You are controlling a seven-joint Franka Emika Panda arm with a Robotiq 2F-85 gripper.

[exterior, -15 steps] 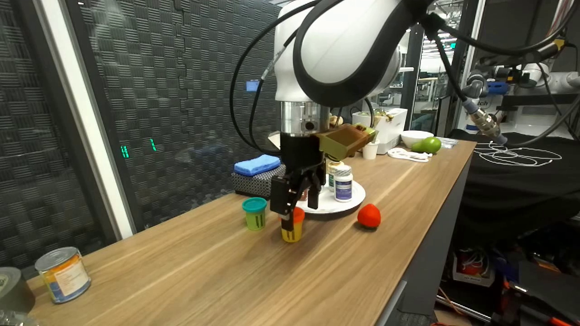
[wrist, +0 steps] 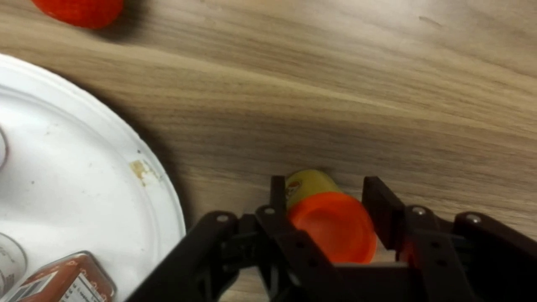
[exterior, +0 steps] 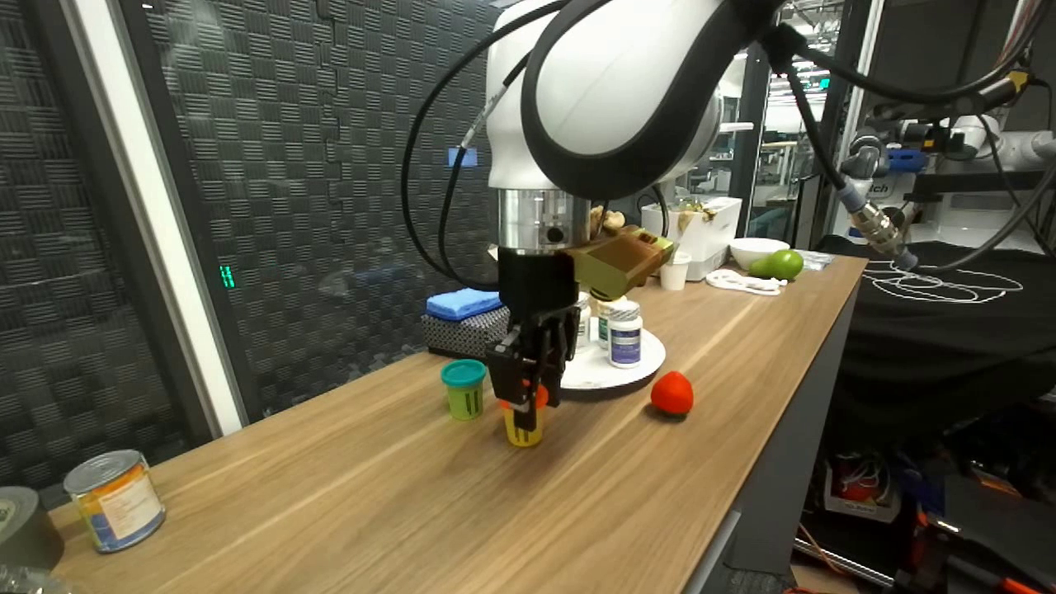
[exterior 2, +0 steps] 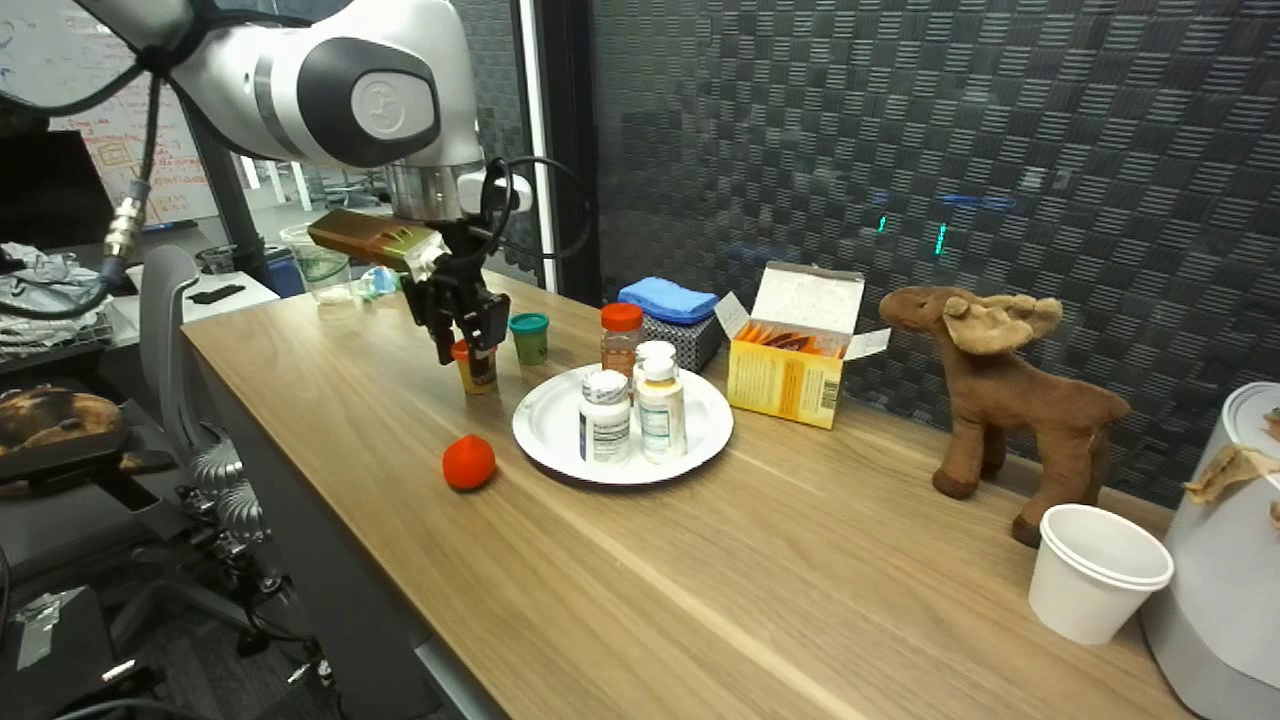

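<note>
A small yellow tub with an orange-red lid (wrist: pixel 334 229) stands on the wooden counter. The fingers (wrist: pixel 382 209) of my gripper are on either side of it, closely flanking the lid in the wrist view. Whether both fingers press on the tub cannot be made out. In exterior view 1, my gripper (exterior: pixel 531 401) points down and covers part of the yellow tub (exterior: pixel 525 429). Exterior view 2 has the tub (exterior 2: pixel 477 372) partly behind the fingers too.
A green tub with a teal lid (exterior: pixel 465 394) stands close beside. The white plate (exterior 2: pixel 546 438) carries several bottles, and a red ball-like object (exterior 2: pixel 468 462) lies near it. Bare counter extends toward the can (exterior: pixel 115 500).
My gripper has come slightly lower and to the left in exterior view 1, and its fingers are nearer each other around the tub. The tub has shifted slightly left.
</note>
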